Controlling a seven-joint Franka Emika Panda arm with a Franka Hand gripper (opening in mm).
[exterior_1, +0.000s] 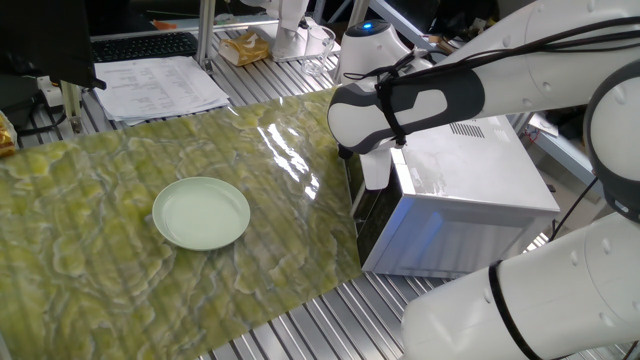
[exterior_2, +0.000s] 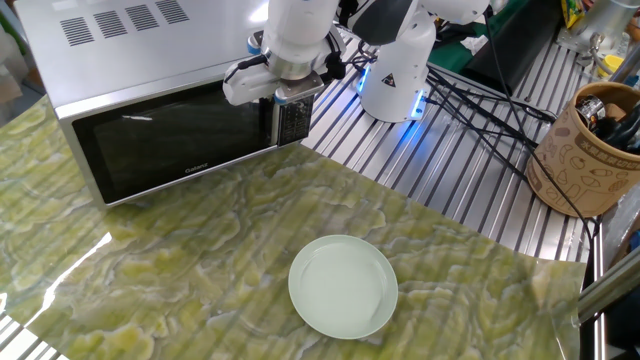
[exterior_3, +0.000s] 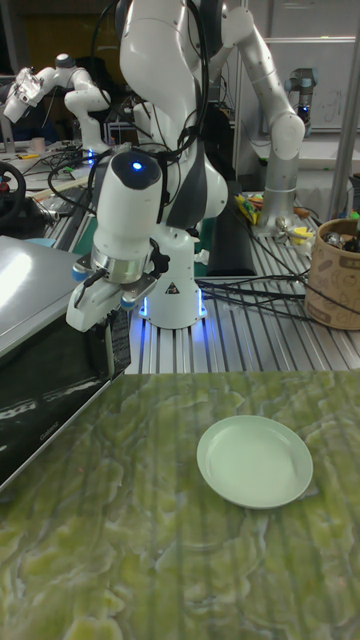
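Note:
A silver microwave (exterior_2: 180, 50) with a dark glass door (exterior_2: 180, 140) stands at the left in exterior view 2, its door looking closed. My gripper (exterior_2: 281, 104) is at the handle side of that door, beside the control panel (exterior_2: 296, 120). From exterior view 3, the gripper (exterior_3: 108, 333) points downward in front of the microwave's right end. Its white hand hides most of the fingers and the handle, so whether they grip it cannot be made out. A pale green plate (exterior_2: 343, 287) lies empty on the green marbled mat, well apart from the gripper.
The marbled mat (exterior_1: 90, 290) is clear around the plate. A brown patterned bucket (exterior_2: 575, 165) holding dark items stands at the right in exterior view 2, with loose black cables near it. Papers (exterior_1: 160, 88) lie beyond the mat in exterior view 1.

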